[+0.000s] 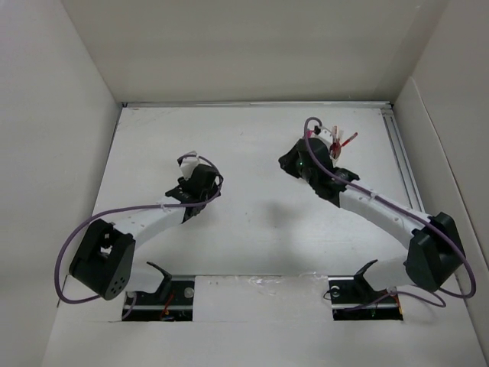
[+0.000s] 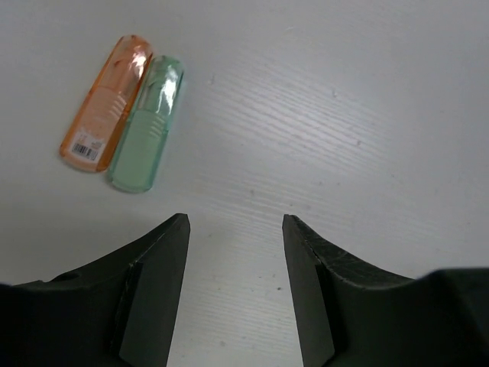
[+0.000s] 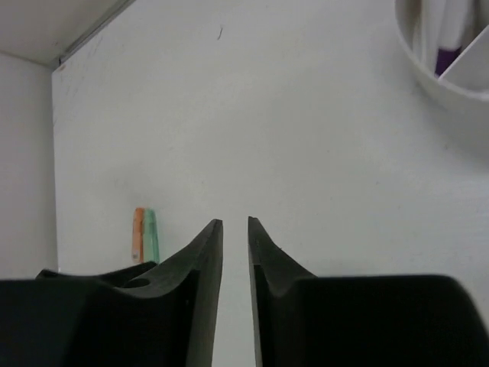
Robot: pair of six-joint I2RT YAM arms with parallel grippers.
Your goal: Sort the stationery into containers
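In the left wrist view an orange marker-like piece (image 2: 103, 107) and a green one (image 2: 145, 130) lie side by side on the table, just beyond my open left gripper, empty between its fingers. The right wrist view shows them small at lower left. My right gripper is nearly shut and empty over bare table, with a white container (image 3: 428, 80) holding white and purple items at upper right. In the top view the container, with red items (image 1: 344, 141) poking out, is mostly behind the right arm; the two pieces are hidden by the left arm.
The middle of the table (image 1: 244, 191) is clear. Walls stand at the left, back and right, with a metal rail (image 1: 252, 104) along the back edge.
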